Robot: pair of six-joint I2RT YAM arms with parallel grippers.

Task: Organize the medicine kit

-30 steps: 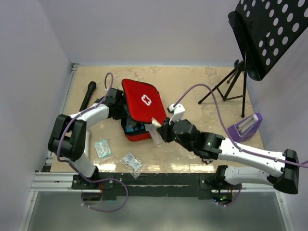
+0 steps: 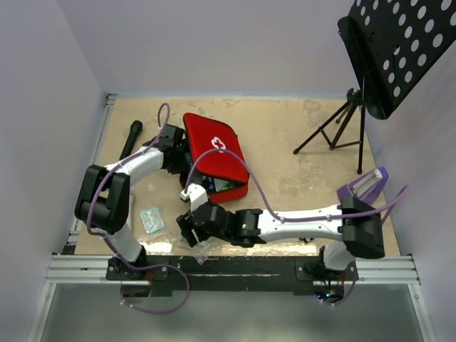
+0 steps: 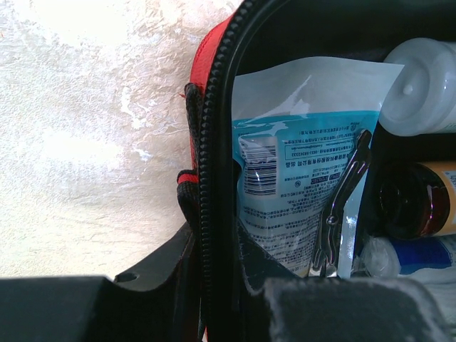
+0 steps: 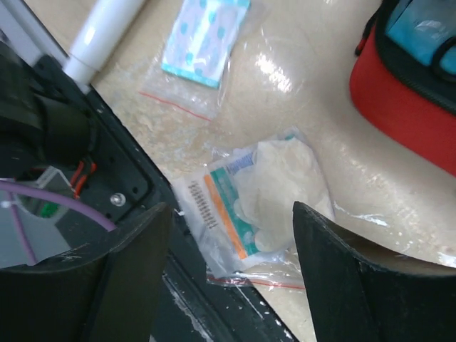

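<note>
The red medicine kit (image 2: 236, 192) stands with its lid (image 2: 217, 146), marked with a white cross, partly raised. My left gripper is shut on the kit's black zipped rim (image 3: 219, 142), one finger on each side. Inside lie a blue-and-white pouch (image 3: 299, 157), dark tweezers (image 3: 343, 196), a brown bottle (image 3: 420, 199) and a white-capped bottle (image 3: 420, 85). My right gripper is open above a clear packet (image 4: 281, 192) with white contents, its fingers apart and empty. Another clear packet (image 4: 206, 43) with a pale blue-and-white item lies farther left on the table.
A white tube (image 4: 107, 28) lies along the left side, with a black rod (image 2: 131, 139) behind it. A purple holder (image 2: 363, 185) and a black tripod (image 2: 342, 128) occupy the right. Bare table (image 2: 285, 171) lies between kit and tripod.
My right gripper has moved left and frontward, from the kit's front-right corner to above the front packet. The pale packet seen at its fingers earlier is gone from there. The lid has shifted slightly.
</note>
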